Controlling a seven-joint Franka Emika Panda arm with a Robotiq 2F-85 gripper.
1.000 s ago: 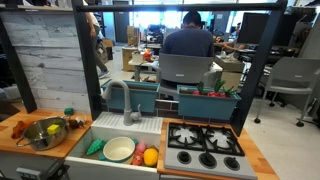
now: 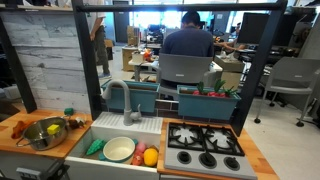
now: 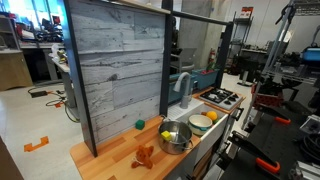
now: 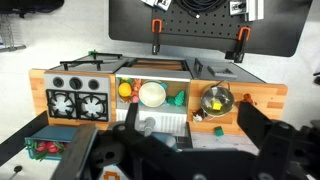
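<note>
In the wrist view my gripper hangs high over the counter, its two dark fingers wide apart. Nothing shows between them except the sink area far below. A metal pot (image 3: 176, 142) with a yellow item (image 4: 216, 97) inside stands on the wooden counter. Inside the sink (image 2: 90, 163) is a cream bowl (image 2: 119, 149), flanked by a green item (image 2: 96, 147) and red, orange and yellow pieces (image 2: 150, 157). On the wood near the pot lie an orange-brown item (image 3: 144, 155) and a small green one (image 3: 140, 124).
A stove (image 2: 207, 148) with black grates sits across the sink from the pot. Behind the counter stand a grey faucet (image 2: 128, 100), dark posts and teal bins, one bin (image 2: 208, 107) holding red and green items. A black table (image 4: 200, 45) with orange-handled clamps faces the counter.
Nothing on the counter or in the sink has visibly moved. A person partly hidden by the left post in the background has shifted slightly.
</note>
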